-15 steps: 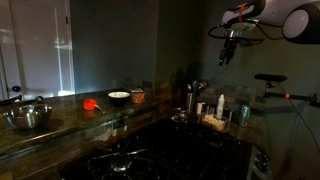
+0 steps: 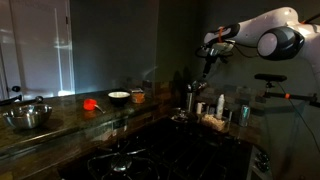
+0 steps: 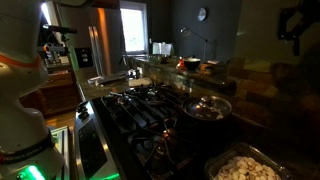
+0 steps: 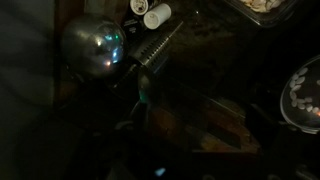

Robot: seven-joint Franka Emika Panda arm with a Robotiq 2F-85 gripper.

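Note:
My gripper [image 2: 206, 70] hangs high in front of the back wall, above the utensils by the stove. Its dark fingers are hard to make out in the wrist view, but they stand apart, open, with nothing visible between them. Below, a clear tray of pale pieces [image 3: 246, 168] lies beside the stove. A pan [image 3: 208, 107] rests on the stove's far side; the wrist view shows a round pan with pale pieces [image 4: 304, 94] at its right edge. A shiny rounded metal object [image 4: 93, 45] is at the upper left there.
On the raised counter stand a metal bowl [image 2: 28, 116], a red item [image 2: 91, 104], a white-topped bowl [image 2: 119, 98] and an orange container [image 2: 138, 96]. A white bottle [image 2: 220, 106] and a can [image 2: 244, 116] stand by the back wall. The air around the arm looks clear.
The arm has swung left and reached lower, bringing my gripper down from higher on the right. The items on the counter and stove look unmoved.

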